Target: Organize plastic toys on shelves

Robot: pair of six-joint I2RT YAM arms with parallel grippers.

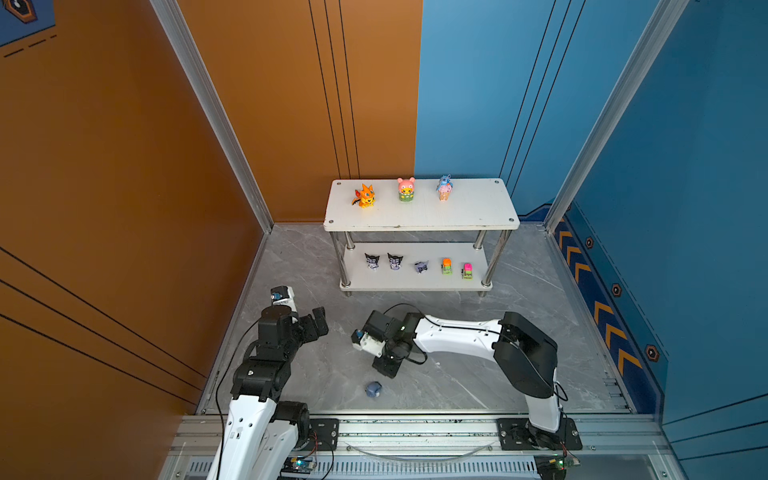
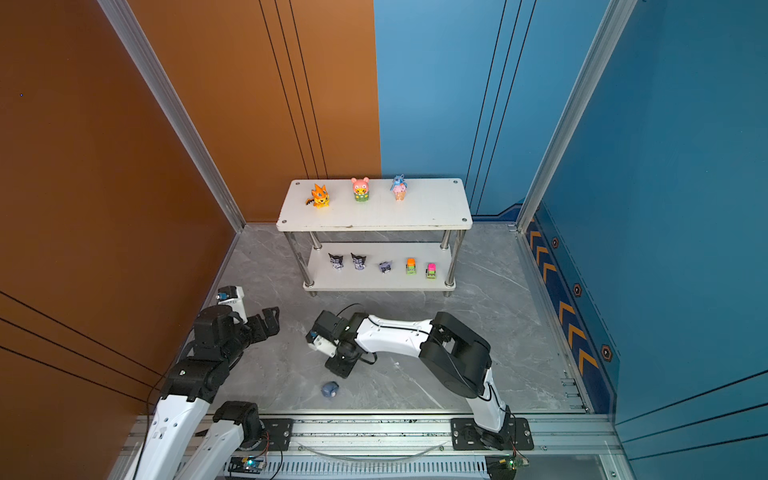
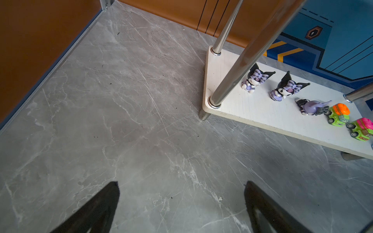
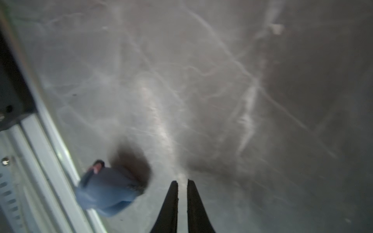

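A small blue-grey toy (image 1: 373,389) lies on the floor near the front rail; the right wrist view shows the same toy (image 4: 110,190), blurred, to the left of my right gripper and apart from it. That gripper is shut to a narrow gap, and nothing shows between its fingers. My left gripper stands open and empty over bare floor, left of the shelf. The white shelf's upper board (image 1: 480,208) bears an orange toy (image 1: 364,196), a pink-and-green one (image 1: 406,189) and a blue-and-pink one (image 1: 445,188).
On the lower board (image 1: 376,281) stand two black-and-purple figures (image 3: 256,79), a purple-grey toy (image 3: 312,106) and two small cars (image 3: 338,115). Metal posts (image 3: 248,54) rise at the shelf corners. Floor is clear between the left arm and the shelf.
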